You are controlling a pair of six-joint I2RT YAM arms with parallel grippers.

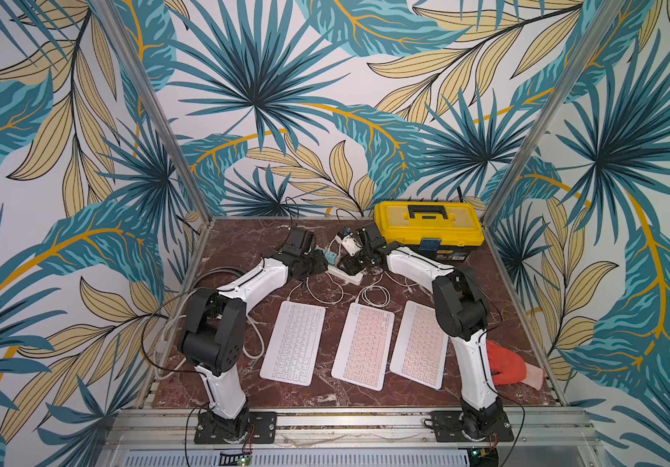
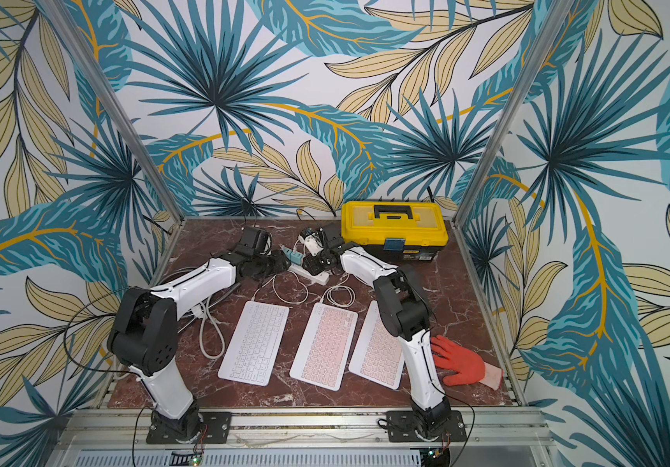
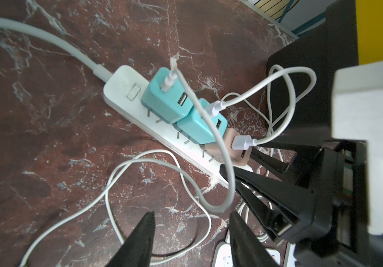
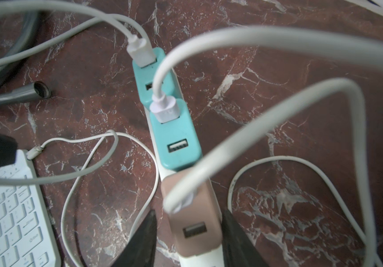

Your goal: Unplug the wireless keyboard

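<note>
A white power strip [image 3: 124, 89] carries two teal chargers [image 4: 175, 133] and a pink one [image 4: 191, 222], each with a white cable plugged in. My left gripper is open above the table, just short of the strip, its fingers either side of loose cable. My right gripper is open around the pink charger at the strip's end; I cannot tell whether it touches. A white keyboard [image 2: 253, 342] and two pink-keyed keyboards [image 2: 323, 346] [image 2: 373, 350] lie at the front.
A yellow toolbox [image 1: 428, 222] stands at the back right, close to my right gripper. A red glove [image 2: 463, 362] lies at the front right. Cables and hoses crowd the left side; the back left is fairly clear.
</note>
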